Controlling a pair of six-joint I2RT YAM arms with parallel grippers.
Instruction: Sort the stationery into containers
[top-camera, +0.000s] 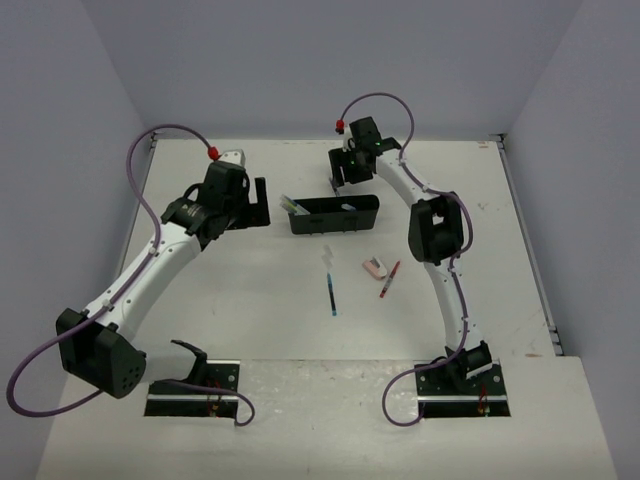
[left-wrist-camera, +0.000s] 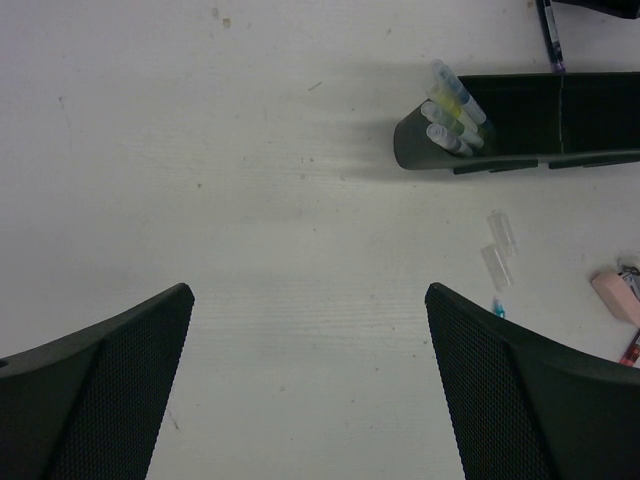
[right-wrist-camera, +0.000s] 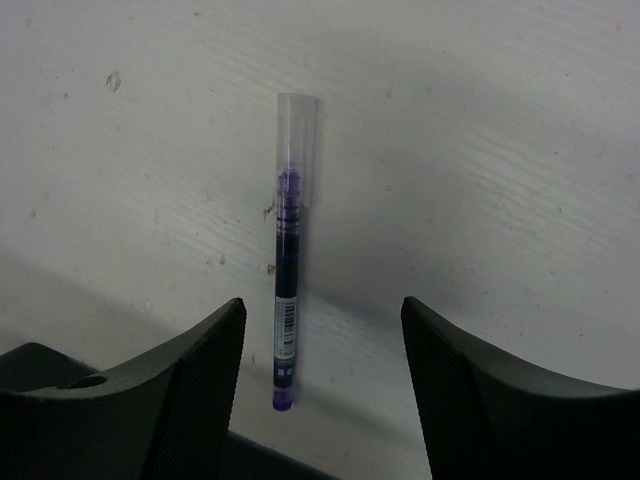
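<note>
A dark divided box (top-camera: 332, 222) stands at the table's middle. Several clear-capped pens (left-wrist-camera: 452, 115) lean in its left compartment. Behind it lies a purple pen (right-wrist-camera: 287, 270) with a clear cap, flat on the table. My right gripper is open above this pen, which lies between its fingers but nearer the left one. To the left of the box, my left gripper hangs open over bare table. In front of the box are a blue pen (top-camera: 332, 295), a red pen (top-camera: 389, 279) and a pink and white item (top-camera: 375, 268).
Two clear pieces (left-wrist-camera: 502, 232) lie between the box and the blue pen. The box wall stands close to the right gripper. The table's left part and right side are free.
</note>
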